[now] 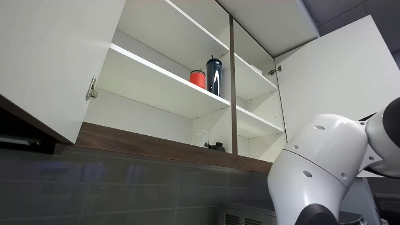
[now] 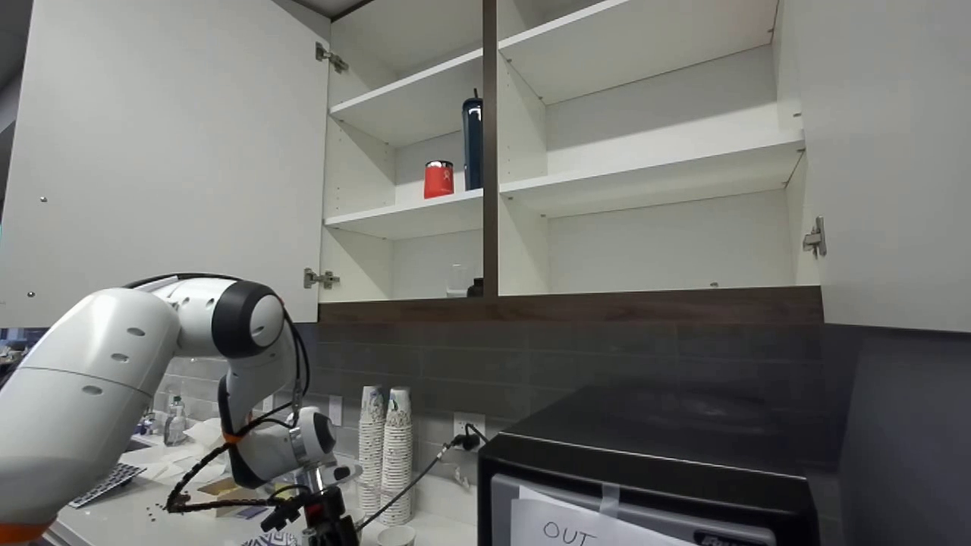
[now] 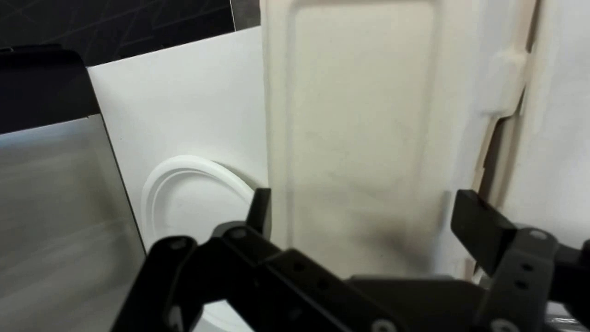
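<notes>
In the wrist view my gripper stands open, its two dark fingers wide apart. A blurred cream-coloured surface with a raised border, perhaps a container lid (image 3: 354, 121), lies behind the gap, and I cannot tell whether the fingers touch it. Left of it a white plate (image 3: 193, 204) rests on a white surface, partly hidden by my left finger. A red tumbler (image 2: 438, 180) and a tall dark blue bottle (image 2: 472, 144) stand upright on the cabinet's middle shelf, well above my arm. Exterior view 1 shows only the upper arm, not the gripper.
Both cabinet doors are open, and most shelf space (image 1: 157, 78) is bare. Stacks of paper cups (image 2: 397, 455) stand on the counter behind the wrist. A black appliance with a paper sign (image 2: 637, 491) occupies the front right. A clear glass (image 1: 200, 138) sits low in the cabinet.
</notes>
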